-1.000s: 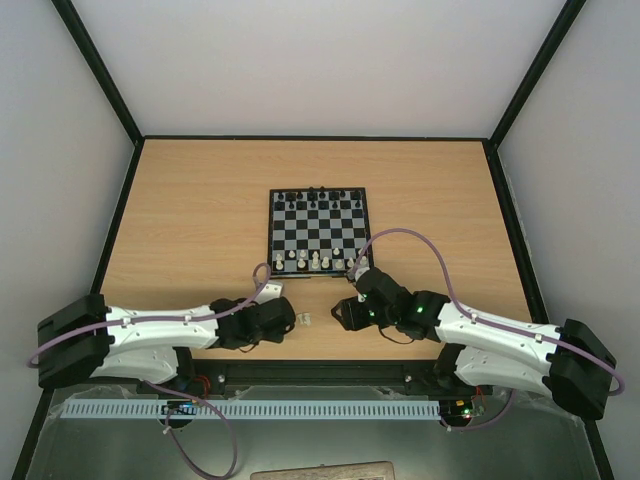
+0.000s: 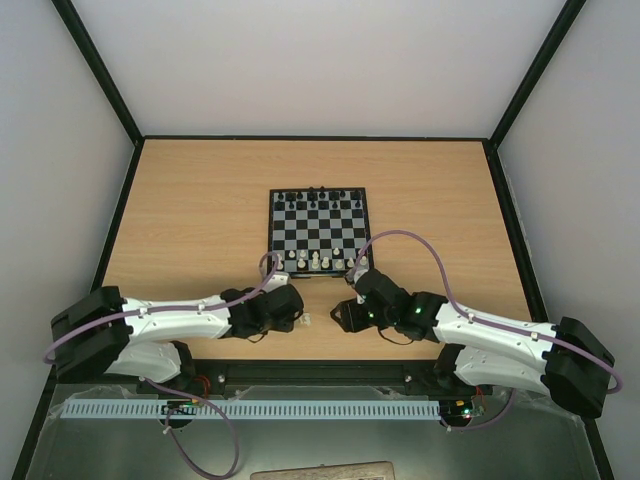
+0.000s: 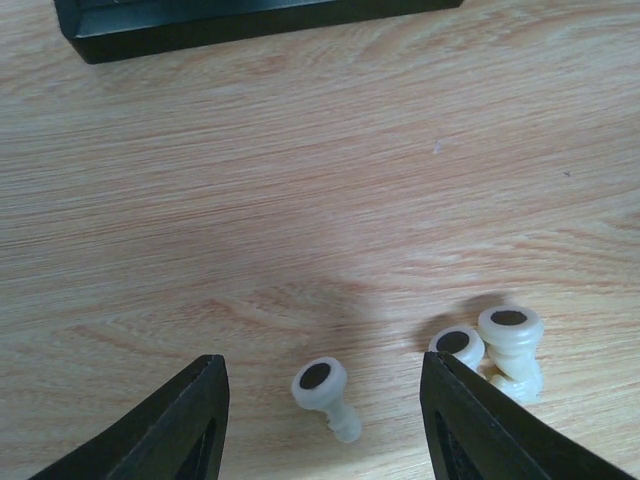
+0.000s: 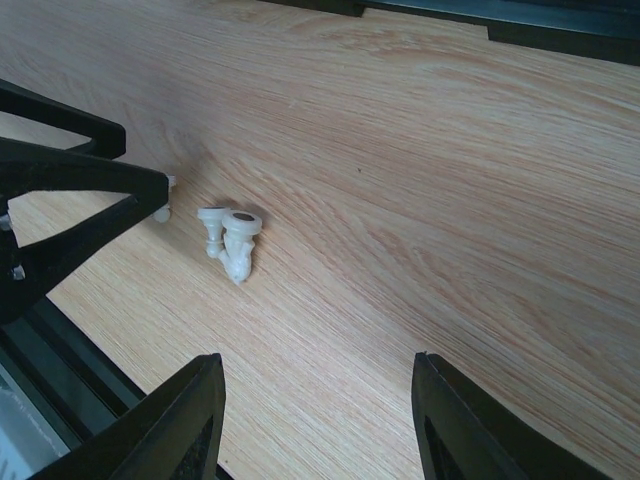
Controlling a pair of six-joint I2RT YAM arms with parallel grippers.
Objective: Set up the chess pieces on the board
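The checkered board (image 2: 318, 225) lies mid-table, with dark pieces along its far side and white ones along its near side. On the bare wood in front, a small white piece (image 3: 341, 418) lies between the spread fingers of my left gripper, which is open and above it, holding nothing. Two more white pieces, a smaller one (image 3: 456, 343) and a larger one (image 3: 514, 350), lie close together by its right finger, which partly covers the smaller. My right gripper is open too, over bare wood, to the right of these loose pieces.
The left gripper's dark fingers (image 4: 130, 188) reach into the right wrist view near the loose pieces. The table (image 2: 200, 200) is clear on both sides of the board. Its near edge runs close in front of the arms.
My left arm has moved to the right, over the loose white pieces, covering part of them in the top view. The right arm and the board look unchanged.
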